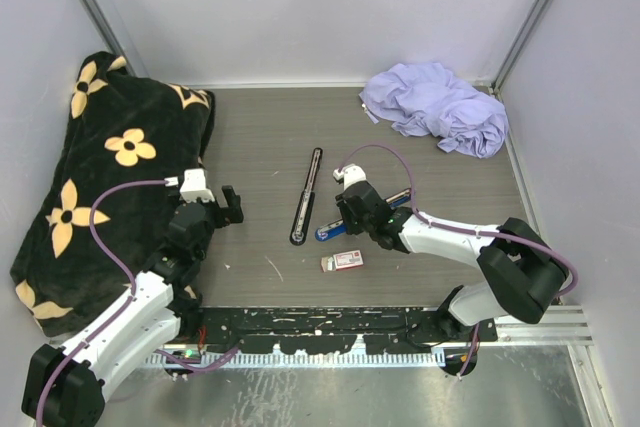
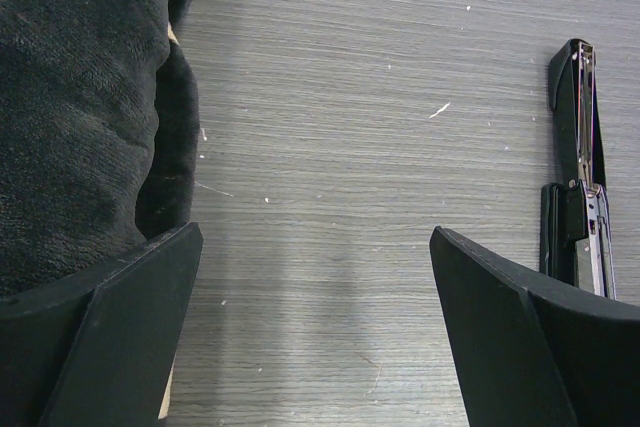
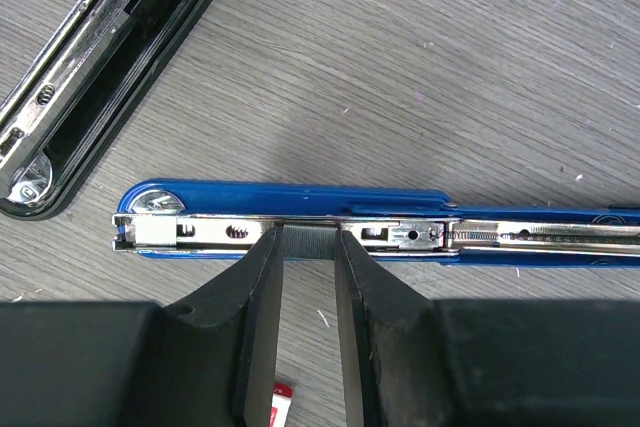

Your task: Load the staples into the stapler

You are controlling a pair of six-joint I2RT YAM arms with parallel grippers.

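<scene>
An opened blue stapler (image 1: 328, 230) lies right of centre, its metal channel (image 3: 210, 232) showing in the right wrist view. My right gripper is shut on a short grey strip of staples (image 3: 309, 240) at that channel; whether the strip rests fully in it I cannot tell. An opened black stapler (image 1: 306, 197) lies to the left of the blue one. My left gripper (image 1: 230, 205) stands open near the blanket's right edge, with nothing between its fingers.
A small staple box (image 1: 342, 261) lies in front of the blue stapler. A dark flowered blanket (image 1: 100, 207) covers the left side; a lilac cloth (image 1: 440, 107) lies at the back right. The back centre of the table (image 1: 270, 122) is clear.
</scene>
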